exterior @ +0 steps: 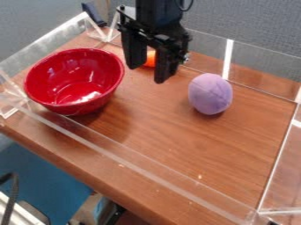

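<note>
My black gripper [153, 54] hangs above the back middle of the wooden table, right of the red bowl [73, 81], its fingers pointing down and apart. A small orange object [150, 60] with little visible lies behind it, mostly hidden; I cannot tell whether anything is between the fingers. The red bowl sits at the left and looks empty. A lilac, round object [209, 94] lies on the right half of the table.
Clear plastic walls [282, 211] edge the wooden table [177, 158]. The front and middle of the tabletop are bare. A blue floor shows below at the lower left.
</note>
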